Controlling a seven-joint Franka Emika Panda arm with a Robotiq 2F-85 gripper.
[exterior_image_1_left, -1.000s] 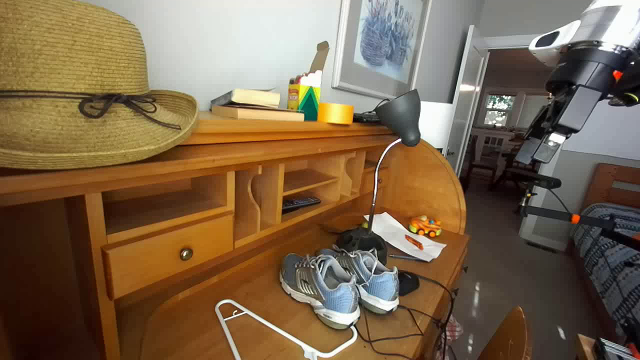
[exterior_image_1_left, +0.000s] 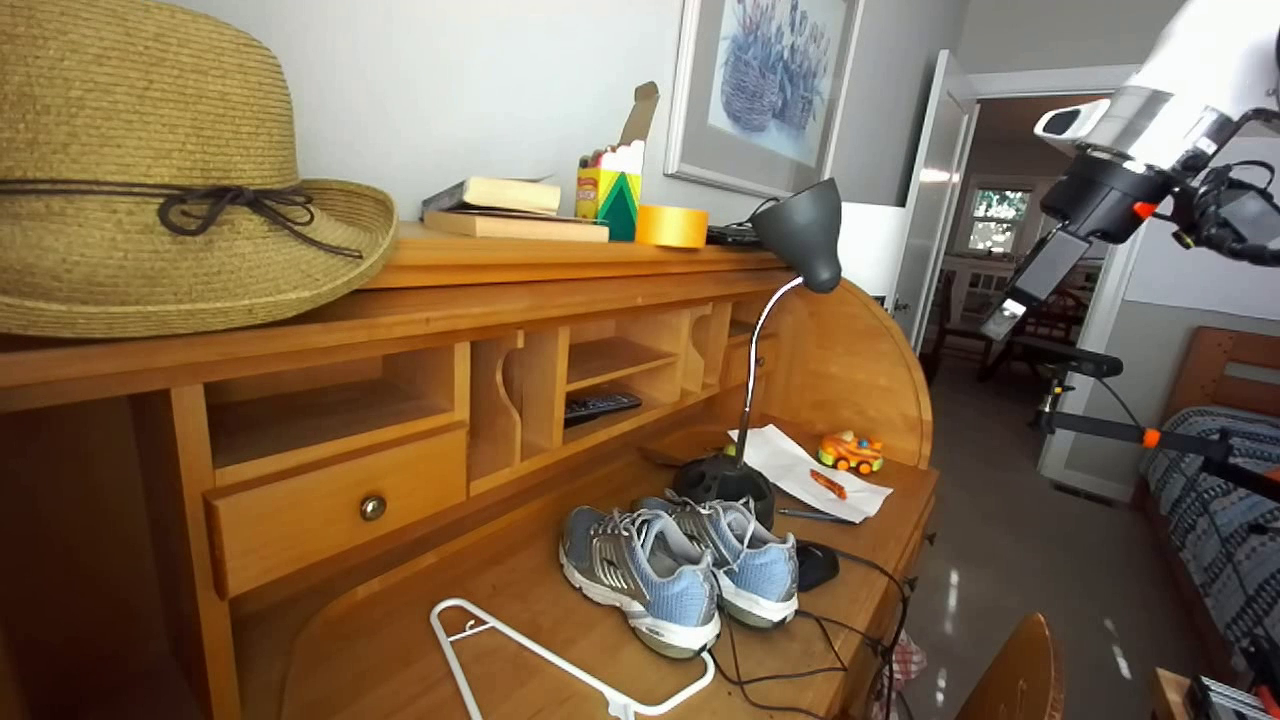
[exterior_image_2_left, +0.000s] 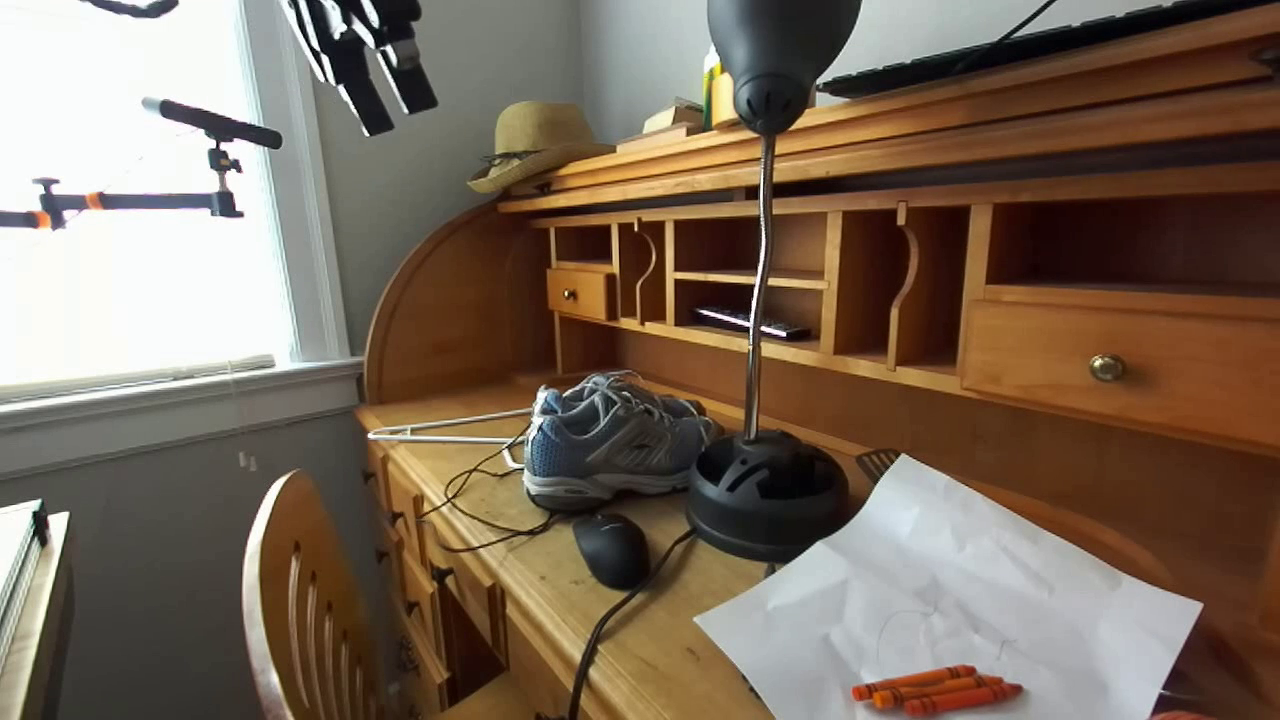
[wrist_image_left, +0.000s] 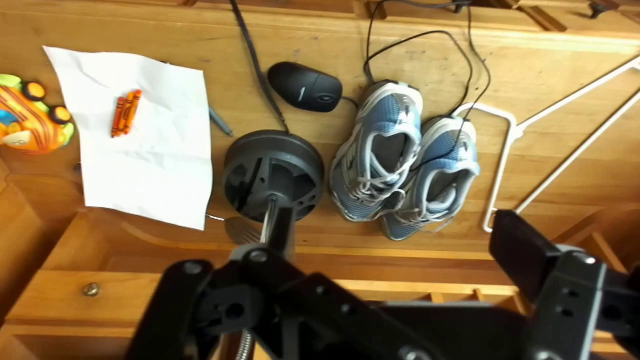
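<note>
High above the desk, my gripper stands open, its two dark fingers wide apart with nothing held between them. In exterior view 2 the gripper (exterior_image_2_left: 399, 118) hangs at the upper left, clear of everything. Below it on the desktop lie a pair of blue-grey sneakers (wrist_image_left: 384, 150), a black mouse (wrist_image_left: 304, 87) and a white hanger (wrist_image_left: 504, 153). A sheet of white paper (wrist_image_left: 150, 174) carries three orange crayons (wrist_image_left: 126, 113). An orange toy car (wrist_image_left: 30, 120) sits at the left edge of the wrist view.
A black desk lamp (exterior_image_2_left: 768, 492) rises on a bendable neck beside the shoes. Loose cables (wrist_image_left: 444, 36) run over the desk's front edge. A straw hat (exterior_image_1_left: 144, 168), books (exterior_image_1_left: 516, 210) and orange tape (exterior_image_1_left: 671, 226) rest on the top shelf. A wooden chair (exterior_image_2_left: 300, 600) stands in front.
In exterior view 1 my gripper has shifted left and turned, so that its fingers now point down to the left. The things on the desk have stayed put.
</note>
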